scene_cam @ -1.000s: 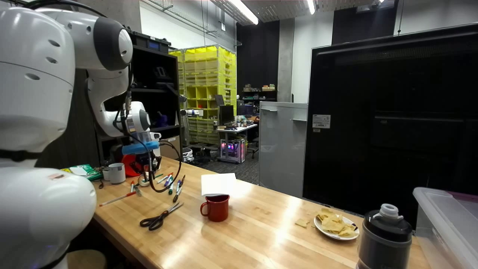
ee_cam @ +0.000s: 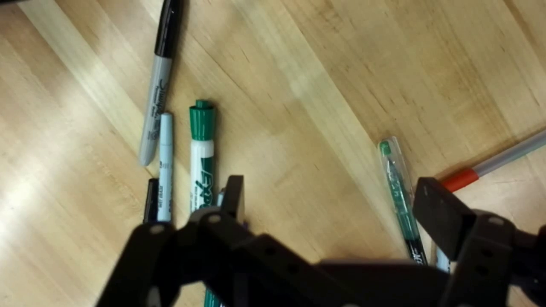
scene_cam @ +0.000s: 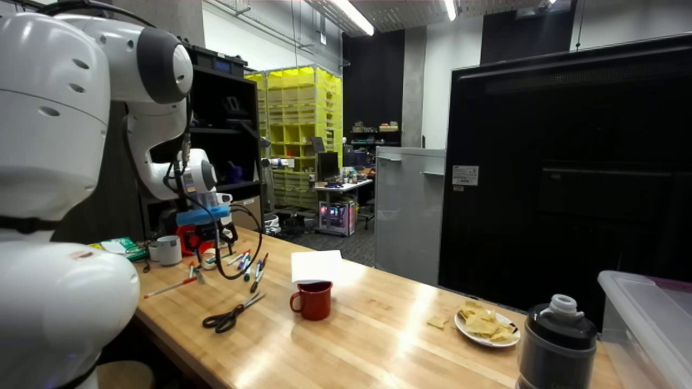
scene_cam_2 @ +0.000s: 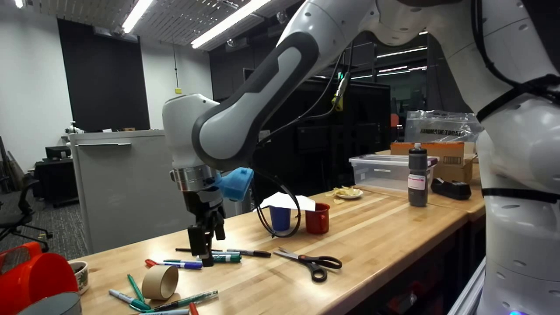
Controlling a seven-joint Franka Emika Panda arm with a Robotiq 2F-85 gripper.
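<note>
My gripper stands open above the wooden table, nothing held between its fingers. In the wrist view, a green Expo marker (ee_cam: 202,163) runs partly behind the left finger. A clear pen with green ink (ee_cam: 400,199) lies just inside the right finger, and a red-capped pen (ee_cam: 473,176) reaches past that finger. A black-capped Sharpie (ee_cam: 159,87) and a pale blue pen (ee_cam: 165,169) lie further left. From the side, the gripper (scene_cam_2: 212,249) hangs over the scattered markers, with a roll of tape (scene_cam_2: 160,282) nearby.
Scissors (scene_cam_2: 309,260) lie open-bladed on the table. Beyond them stand a red mug (scene_cam_2: 317,219) and a blue cup (scene_cam_2: 280,218) under white paper (scene_cam_2: 288,201). A chip plate (scene_cam: 486,327) and a bottle (scene_cam: 558,347) are far off. Mid-table is mostly clear.
The gripper's fingers now show spread wide apart, where they appeared close together before. The arm has barely moved, and the table objects look unchanged.
</note>
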